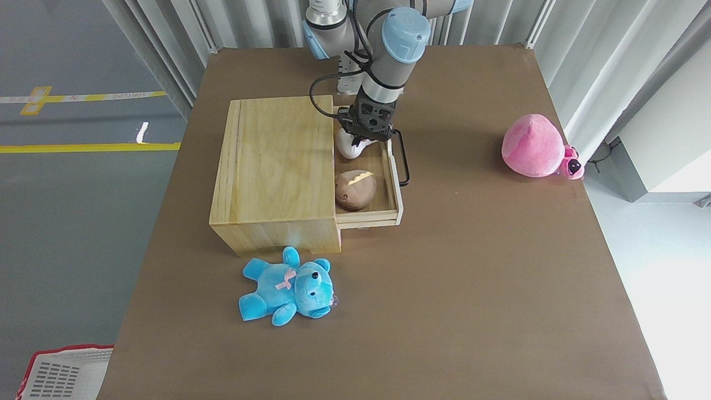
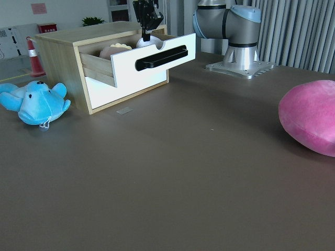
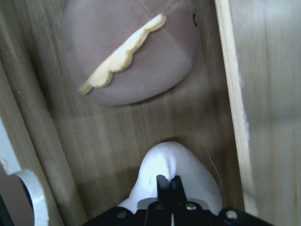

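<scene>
My gripper is shut on a white soft toy point(image 3: 155, 160), pinching its top, low inside the back end of the open wooden drawer point(image 1: 390, 213); in the left view the toy point(image 2: 150, 42) is partly behind the white drawer front point(image 2: 125, 73). A brown plush point(image 1: 354, 192) with a cream scalloped strip lies in the drawer nearer the front camera, also seen in the wrist view point(image 3: 131, 75).
The wooden cabinet point(image 1: 273, 160) stands on the brown table. A blue bear point(image 1: 280, 293) lies in front of it, a pink plush point(image 1: 533, 146) at the right. The table's front and right middle are clear.
</scene>
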